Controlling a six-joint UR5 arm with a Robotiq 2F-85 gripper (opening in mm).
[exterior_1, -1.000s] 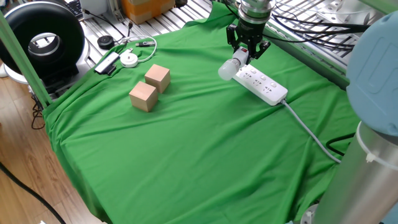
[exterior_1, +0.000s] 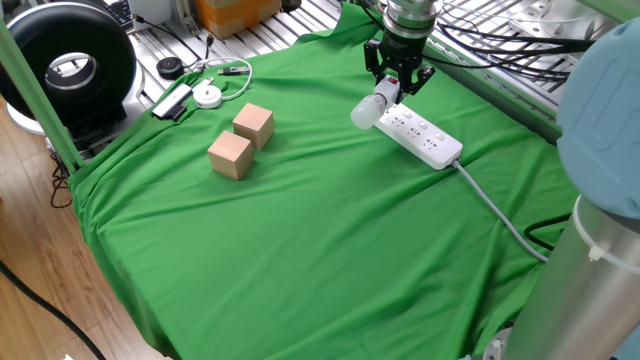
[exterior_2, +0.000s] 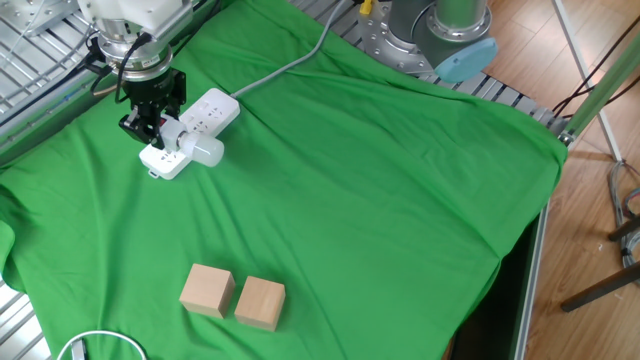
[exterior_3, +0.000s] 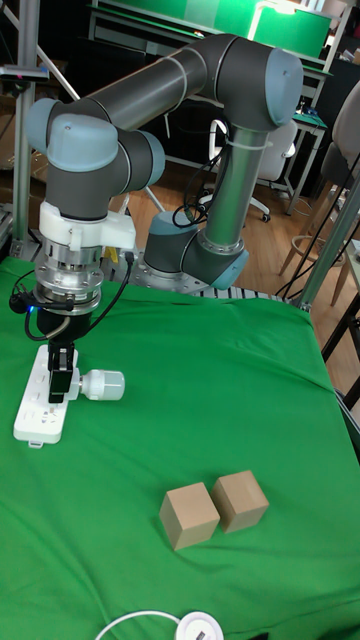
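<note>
A white bulb (exterior_1: 368, 111) with a frosted end lies sideways in a white holder (exterior_1: 387, 92) that has a red switch. My gripper (exterior_1: 391, 88) points down over the far end of a white power strip (exterior_1: 428, 142), its black fingers closed in on both sides of the holder. In the second exterior view the bulb (exterior_2: 206, 150) juts out past the strip's side, toward the open cloth. The third exterior view has a dark finger (exterior_3: 61, 379) in front of the holder. Whether the holder's plug sits in the strip's outlets is hidden.
Two wooden cubes (exterior_1: 231, 156) (exterior_1: 253, 125) stand close together on the green cloth (exterior_1: 290, 240). A white round device (exterior_1: 207, 95) with a cable lies near the cloth's edge. The strip's grey cord (exterior_1: 500, 215) runs toward the arm's base. The middle of the cloth is clear.
</note>
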